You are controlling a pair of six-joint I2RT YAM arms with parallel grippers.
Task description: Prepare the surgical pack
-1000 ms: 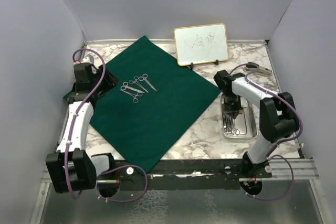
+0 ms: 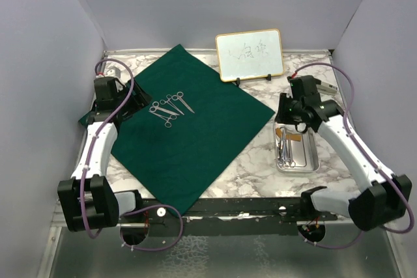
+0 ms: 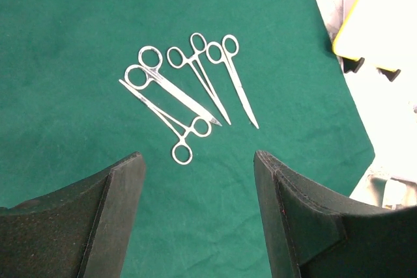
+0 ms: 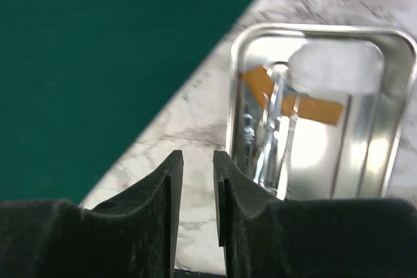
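Observation:
A green drape (image 2: 195,161) lies diagonally on the marble table. Several steel scissors and clamps (image 2: 167,107) rest on it. My left gripper stands open above the drape, nothing between its fingers. My right gripper hangs over the left edge of a steel tray (image 4: 392,148), part open, nothing visible between its fingers. In the tray lie several long instruments (image 4: 267,135), brown pieces (image 4: 313,109) and a white pad (image 4: 335,63), blurred in the right wrist view.
A whiteboard (image 2: 249,53) on black stands is at the back. The marble between drape and tray is clear, as is the drape's lower part. Grey walls bound both sides.
The right arm has lifted and drawn back to the right from low over the tray's instruments, uncovering them in the top view. The left arm has shifted very slightly.

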